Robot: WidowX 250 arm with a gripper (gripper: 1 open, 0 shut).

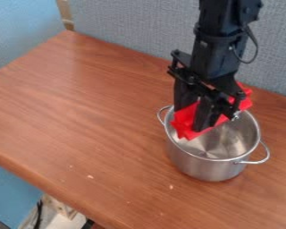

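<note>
A steel pot (211, 163) with two looped handles stands on the wooden table at the right. My black gripper (203, 107) is over the pot, its fingers reaching down to its opening. A red object (188, 127) is at the fingers, partly inside the pot's rim and partly showing behind the gripper at the right. The fingers hide much of it, and whether they are closed on it is hard to tell.
The wooden table (74, 116) is clear to the left and in front of the pot. A grey padded panel (133, 31) runs along the back. The table's front edge is at lower left.
</note>
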